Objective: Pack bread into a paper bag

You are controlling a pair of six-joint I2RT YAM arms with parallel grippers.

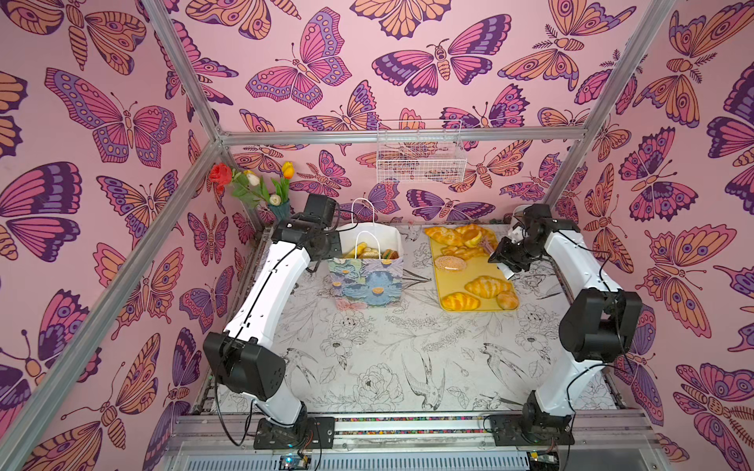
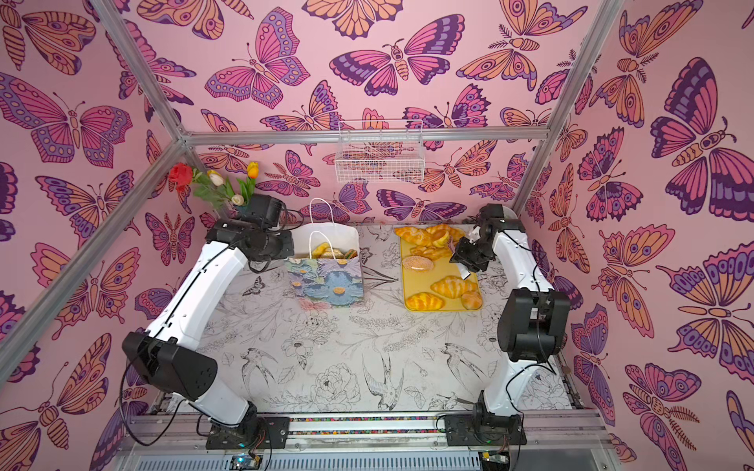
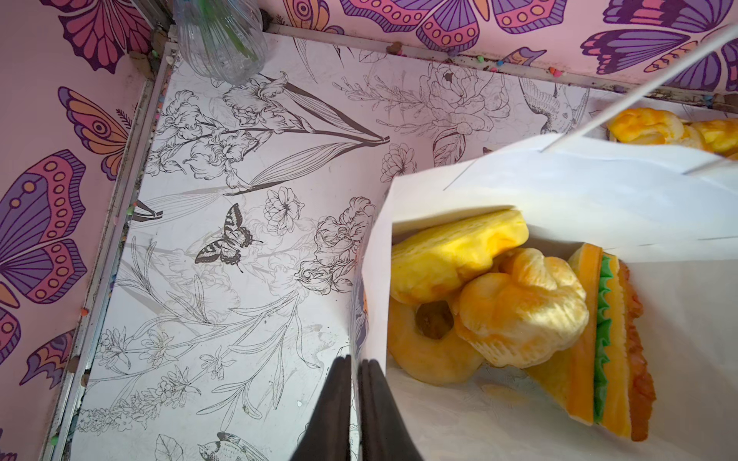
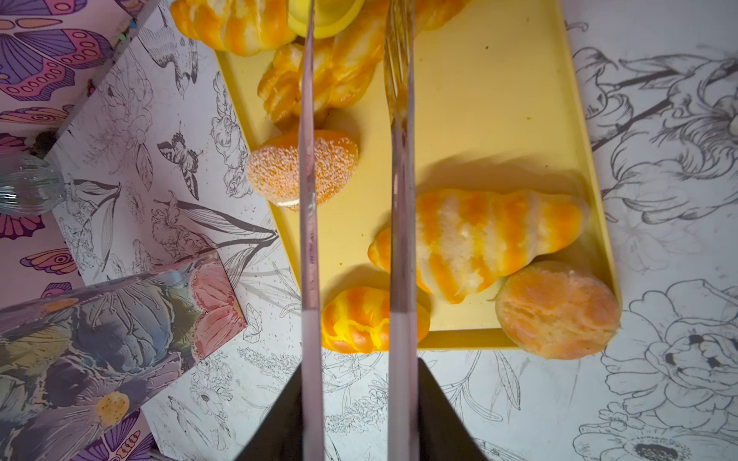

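Observation:
A floral paper bag (image 1: 365,284) stands centre-left, holding a donut (image 3: 419,357), a pastry (image 3: 519,307), a yellow piece (image 3: 453,249) and a sandwich (image 3: 599,345). My left gripper is shut at its rim. My right gripper holds long tongs (image 4: 401,230) over the yellow tray (image 4: 492,92); the tong arms stand apart, and nothing clearly lifted shows between them. On the tray lie a sugar-dusted bun (image 4: 338,165), a striped croissant (image 4: 499,230), a round bun (image 4: 557,311), a small loaf (image 4: 353,319) and several pastries at the back.
A vase of flowers (image 1: 279,196) stands at the back left. A white wire basket (image 1: 420,168) hangs on the back wall. The front of the table is clear. The bag's handles (image 1: 367,235) stand upright.

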